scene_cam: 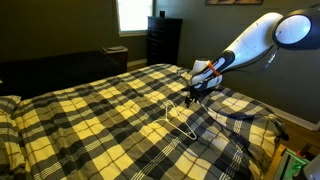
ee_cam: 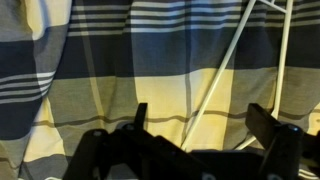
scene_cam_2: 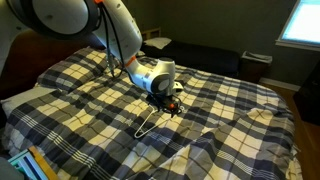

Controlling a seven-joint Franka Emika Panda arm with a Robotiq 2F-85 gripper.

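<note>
A thin white hanger [scene_cam: 182,128] lies on the plaid bedspread [scene_cam: 100,130], in front of my gripper [scene_cam: 193,100] in the first exterior view. From the other side, in the second exterior view, the hanger [scene_cam_2: 148,126] shows on the cloth close to the gripper [scene_cam_2: 167,105]. My wrist view has two pale bars of the hanger [ee_cam: 219,75] slanting down from the top right. One bar passes between the spread fingertips of my gripper; the other runs behind the right finger. The fingers are open and hold nothing.
Bunched, wrinkled cloth [scene_cam: 240,118] lies to the right, under the arm. The left half of the bed is bare bedspread. A dark dresser [scene_cam: 164,38] stands by the far wall, and pillows [scene_cam_2: 75,72] lie at the left in the second exterior view.
</note>
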